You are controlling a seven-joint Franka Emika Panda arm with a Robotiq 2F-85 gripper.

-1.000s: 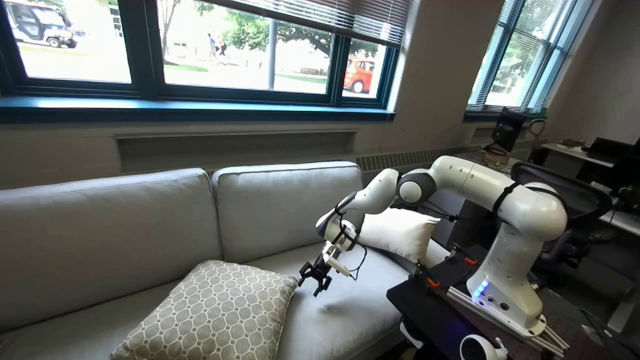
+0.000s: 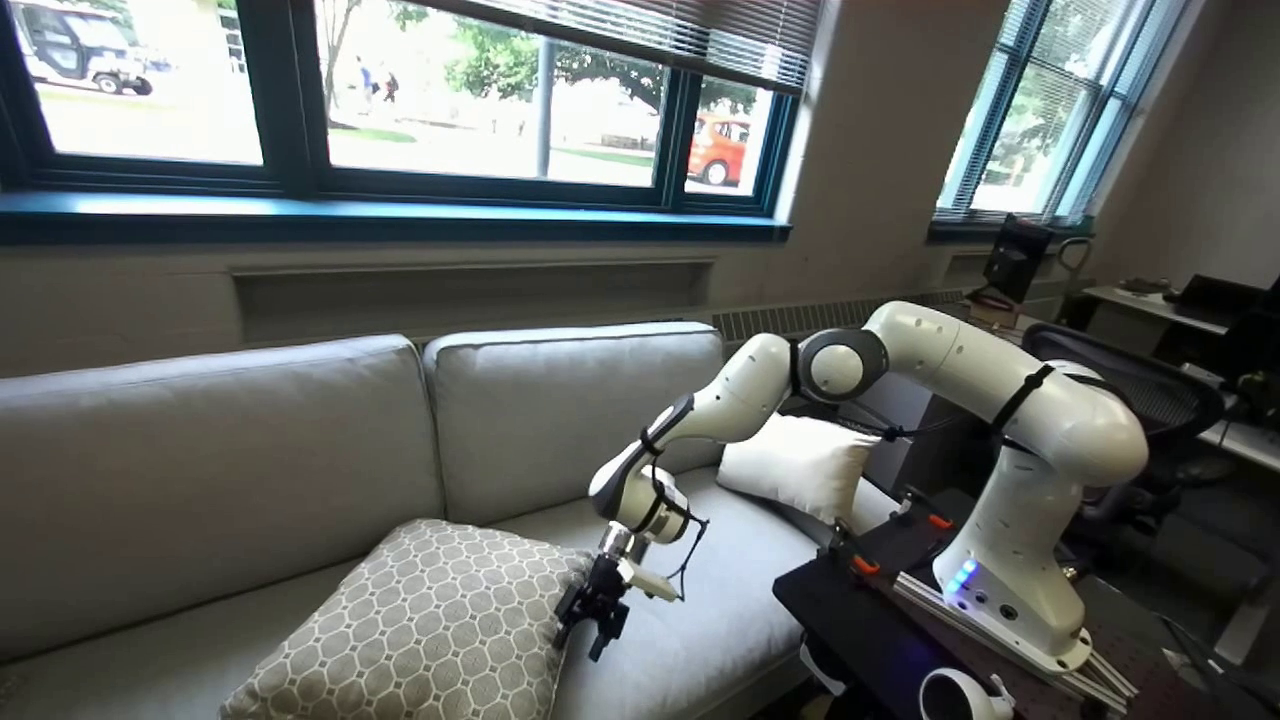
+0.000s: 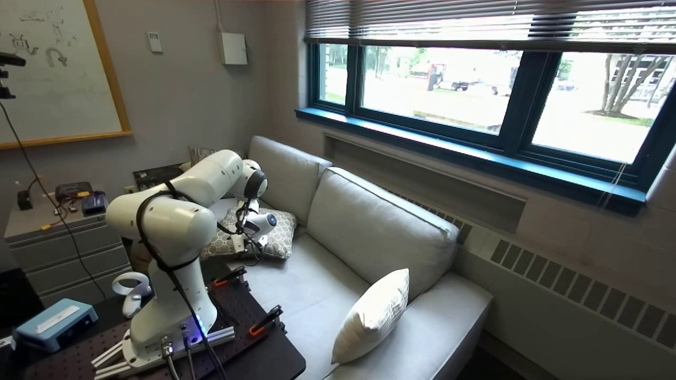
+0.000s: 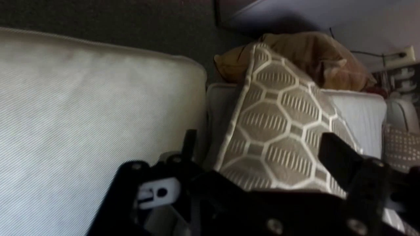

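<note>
A grey-beige pillow (image 2: 444, 624) with a white honeycomb pattern lies on the sofa seat, left of my gripper in exterior view 1. Down at the pillow's right edge, my black gripper (image 2: 578, 644) is open, its fingers pointing downward. In the wrist view, part of the patterned pillow (image 4: 283, 129) shows between the widely parted fingers of the gripper. Whether a finger touches the fabric I cannot tell. In exterior view 2 the arm covers part of the same pillow (image 3: 279, 237), and the fingertips are hard to make out.
A plain white pillow (image 2: 798, 466) leans at the sofa's other end. Tall back cushions (image 2: 576, 414) stand behind the arm. Bare seat (image 3: 285, 272) lies between the two pillows. The arm's dark table (image 2: 828, 594) borders the sofa's front. A brown cushion (image 4: 311, 55) appears beyond the patterned pillow.
The gripper has moved left and down in exterior view 1, from above the bare seat to the patterned pillow's right edge, and points more steeply downward. The pillow looks nearly unmoved.
</note>
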